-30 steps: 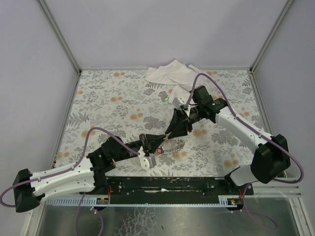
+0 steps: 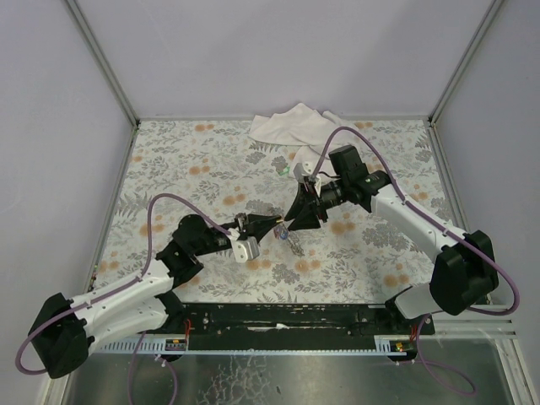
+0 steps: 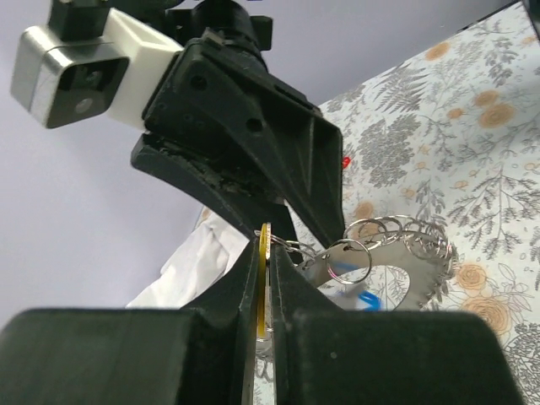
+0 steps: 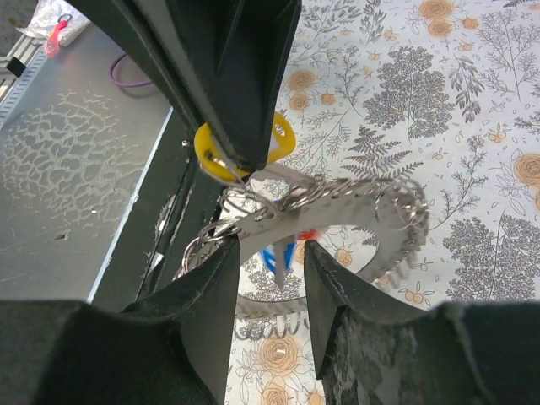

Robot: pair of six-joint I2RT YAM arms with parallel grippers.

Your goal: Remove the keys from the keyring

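My left gripper is shut on a yellow-capped key (image 3: pixel 263 245), which it holds edge-on at the keyring. The keyring (image 3: pixel 353 260), a wire ring with a silvery toothed metal piece (image 4: pixel 392 228) and more small rings, hangs between my grippers in the middle of the top view. My right gripper is close beside it, in front of the metal piece; its fingers stand a little apart, and whether they touch anything is unclear. Blue and red items (image 4: pixel 278 253) show partly behind the metal piece.
A white cloth (image 2: pixel 291 126) lies at the back of the patterned table (image 2: pixel 186 152). The table's front edge and dark rail (image 2: pixel 278 314) are just below the grippers. The left area is clear.
My left arm has moved toward the back, raising its angle in the top view, and the hanging metal piece has turned. The right arm has barely moved.
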